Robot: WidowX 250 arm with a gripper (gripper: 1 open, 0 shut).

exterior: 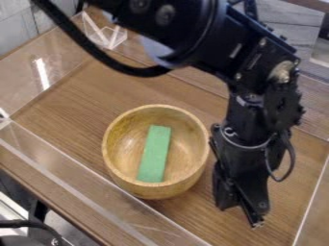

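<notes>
A yellow wooden bowl [188, 144] rests on the wooden table in the middle-left, with a green rectangular block [154, 152] lying inside it. The black gripper [241, 202] is low over the table just right of the bowl, pointing down; its fingers look closed, with nothing visible between the fingers.
The wooden tabletop [90, 96] has clear room behind and left of the bowl. Transparent walls edge it at the left, front and right. A clear plastic object [108, 34] stands at the back left, and cables hang at the lower left.
</notes>
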